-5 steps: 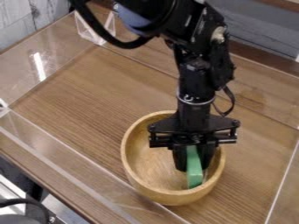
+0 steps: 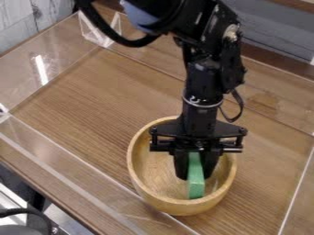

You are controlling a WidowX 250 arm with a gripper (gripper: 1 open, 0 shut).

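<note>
The black gripper (image 2: 196, 158) hangs down over a round tan bowl (image 2: 150, 184), its fingertips inside it. It is shut on a green object (image 2: 196, 184), an elongated piece that hangs down within the bowl. The upper part of the green object is partly hidden by the gripper.
The bowl rests on a wooden table (image 2: 86, 110) with open space to the left and back. Clear plastic edging runs along the left side, and a black cable lies at the lower left.
The gripper and the green object in it have shifted slightly to the left within the bowl.
</note>
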